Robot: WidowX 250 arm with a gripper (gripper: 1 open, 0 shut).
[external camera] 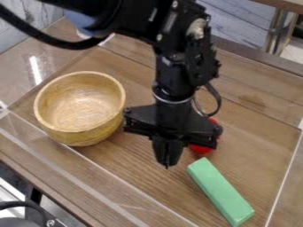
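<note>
My black gripper [166, 152] hangs low over the middle of the wooden table, shut, with nothing visible between its fingers. A red object [204, 141] is partly hidden behind its right side. A green block [221, 191] lies to the lower right of the gripper. A wooden bowl [73, 100] sits to the left.
The table [106, 186] is clear in front of the bowl and at the back right. Cables run along the lower left corner. A pale ledge or board edge is at the top right.
</note>
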